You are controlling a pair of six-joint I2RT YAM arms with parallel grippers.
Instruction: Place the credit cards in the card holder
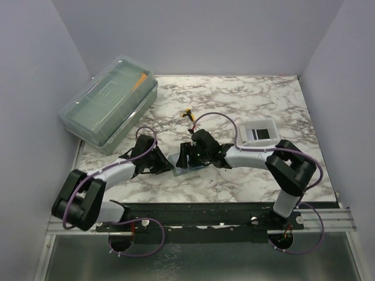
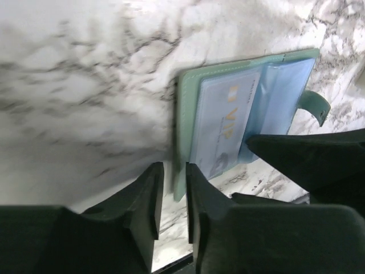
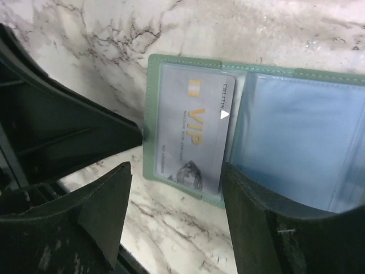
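Observation:
The green card holder [image 1: 176, 158] lies open on the table between my two grippers. In its left side sits a silver VIP card [image 3: 194, 125], under a clear pocket. The blue-tinted clear sleeve [image 3: 296, 134] beside it looks empty in the right wrist view. My left gripper is partly open at the holder's left edge, and that edge shows in the gap between its fingertips. Over the VIP card, my right gripper stands open, one finger on each side of the card's lower part. Whether either gripper touches the holder I cannot tell.
A white tray [image 1: 242, 124] with dark and white card-like pieces stands at the right. A large translucent case [image 1: 105, 96] takes up the back left. Behind the holder lies a thin yellow-and-black tool [image 1: 188, 114]. The table's back middle is clear.

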